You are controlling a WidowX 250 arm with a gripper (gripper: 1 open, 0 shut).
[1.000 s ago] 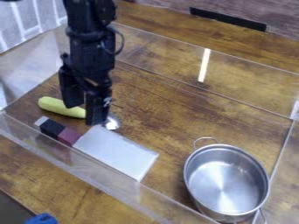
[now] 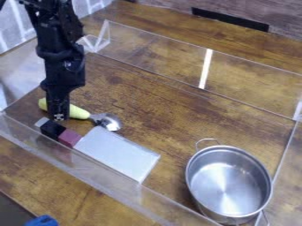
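My gripper (image 2: 56,113) is low at the left of the enclosure, above a yellow-green elongated object (image 2: 76,110); it looks shut, though its dark fingers blend together, and I see nothing held. A small metal spoon-like piece (image 2: 106,120) lies to the right of the yellow-green object. A dark handle with a maroon end (image 2: 69,136) sits just below the gripper, joined to the flat metal blade of a cleaver.
A steel pot (image 2: 227,177) stands at the right front. Clear low walls surround the work area. The middle and back of the wooden table (image 2: 189,106) are clear. A blue object (image 2: 41,221) lies outside at the front left.
My gripper has moved left and away from the camera, from over the spoon-like piece to the left end of the yellow-green object. The objects look unmoved.
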